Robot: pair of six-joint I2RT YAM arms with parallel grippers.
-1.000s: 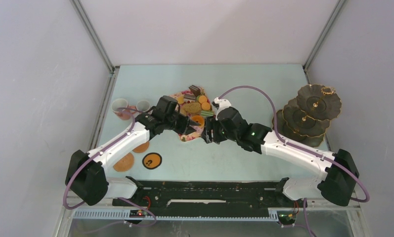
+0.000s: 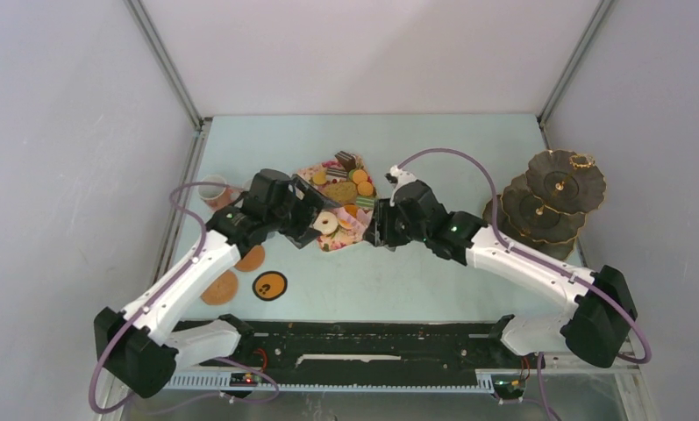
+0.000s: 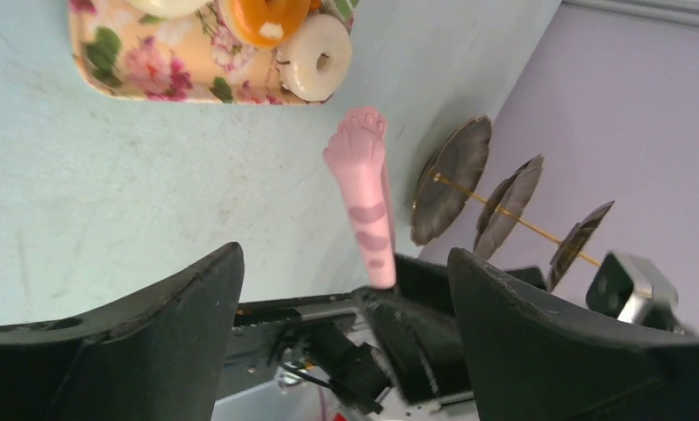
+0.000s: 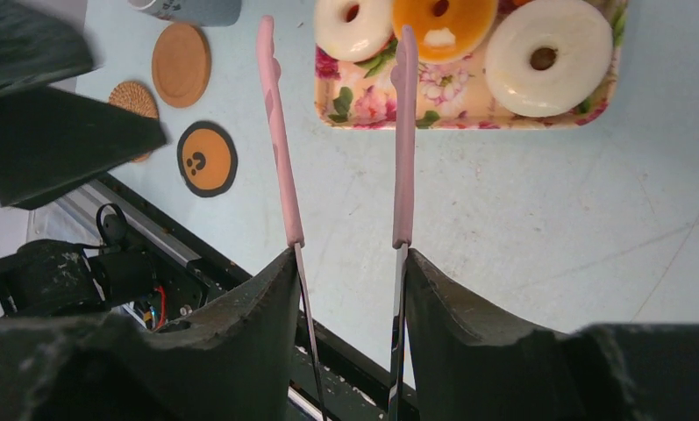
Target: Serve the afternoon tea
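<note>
Pink paw-tipped tongs (image 4: 402, 149) are in my right gripper, which is shut on them; their two arms stand apart, with no food between the tips. In the left wrist view the tongs (image 3: 369, 202) appear side-on, beyond the wide gap of my open left gripper, which is empty. The floral tray (image 4: 372, 118) carries donuts such as a white one (image 4: 549, 58) and an orange one (image 4: 442, 26), plus other pastries. A dark three-tier stand (image 2: 538, 210) with gold rims is at the far right, its visible plates bare.
Pink cup (image 2: 215, 193) stands at the left of the table. Round coasters (image 2: 219, 288) and a paw-print coaster (image 2: 269, 285) lie front left. Both grippers are close together over the tray's front; the table right of the tray is clear.
My left gripper has opened and drawn back to the left, away from the right one, and its arm now covers the second cup. The right gripper has shifted slightly right.
</note>
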